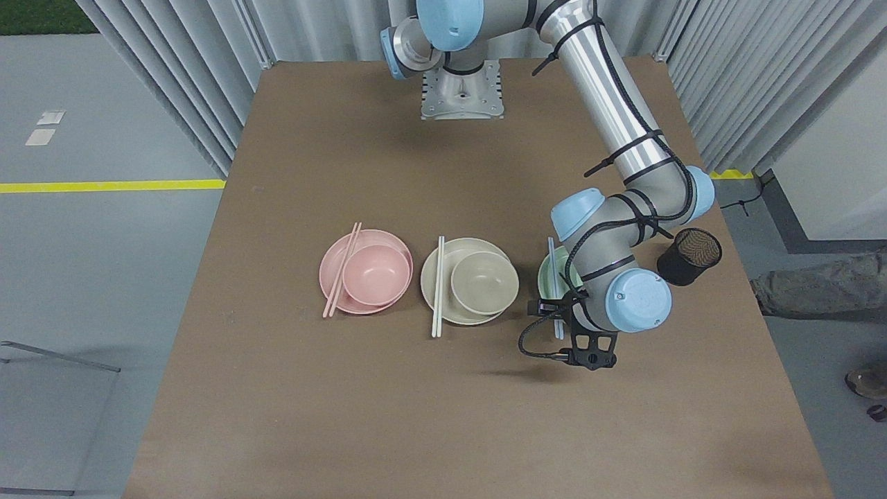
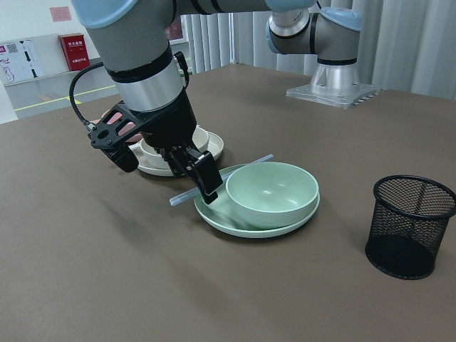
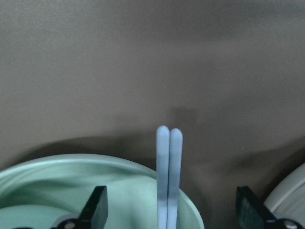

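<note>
My gripper hangs open just above the green plate [image 2: 228, 224], its two fingers on either side of a pair of pale blue chopsticks [image 3: 175, 157] that lie across that plate's rim. A green bowl [image 2: 272, 187] sits on the plate. In the front view the arm covers much of this set. To the left stand a cream plate with bowl [image 1: 484, 283] and white chopsticks [image 1: 437, 287], and further left a pink plate with bowl [image 1: 376, 274] and pink chopsticks [image 1: 341, 269].
A black mesh cup [image 1: 688, 255] stands right of the green set. The brown table [image 1: 466, 416] is clear toward the front and between the sets and the arm's base.
</note>
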